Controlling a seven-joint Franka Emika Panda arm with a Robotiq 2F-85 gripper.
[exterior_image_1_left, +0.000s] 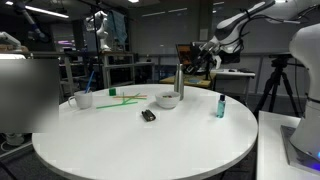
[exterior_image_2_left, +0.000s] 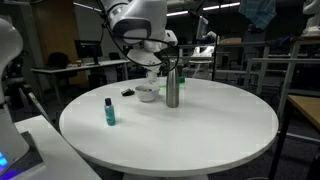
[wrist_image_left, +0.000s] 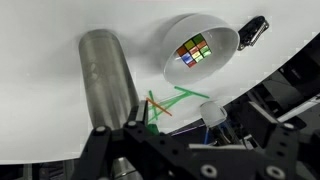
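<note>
A white bowl with a multicoloured puzzle cube inside it shows in the wrist view. Beside the bowl is a silver metal cylinder, which stands upright on the table in exterior view 2. My gripper hangs above the table near the cylinder and bowl. Its dark parts fill the bottom of the wrist view, with the cylinder and bowl beyond them. Nothing held shows, and the fingers stand wide open.
On the round white table are a small blue bottle, a black object, a white mug with a blue item, coloured sticks and a green block. The table's front is largely clear.
</note>
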